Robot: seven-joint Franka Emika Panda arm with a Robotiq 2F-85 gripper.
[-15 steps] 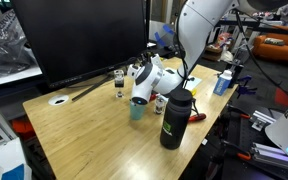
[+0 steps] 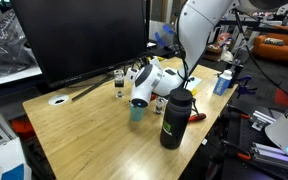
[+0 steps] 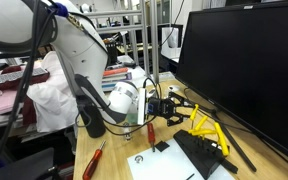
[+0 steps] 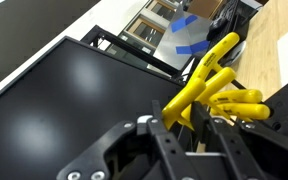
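In exterior view 1 the white arm reaches over the table, its wrist by a blue-green cup (image 2: 137, 113). Whether it touches the cup cannot be told. From exterior view 2, the gripper (image 3: 162, 104) points right, with a yellow object (image 3: 210, 127) farther along the table. That yellow object (image 4: 204, 80) fills the middle of the wrist view, right beyond the dark gripper parts at the bottom. What sits between the fingers is hidden there, since dark parts blend together.
A tall black cylinder (image 2: 176, 118) stands at the near side, close to the arm. Beside a white sheet (image 3: 162, 162) lie a red-handled screwdriver (image 3: 93, 162) and a black slatted thing (image 3: 198, 152). A large black screen (image 2: 82, 38) stands behind. The table's left half is mostly bare.
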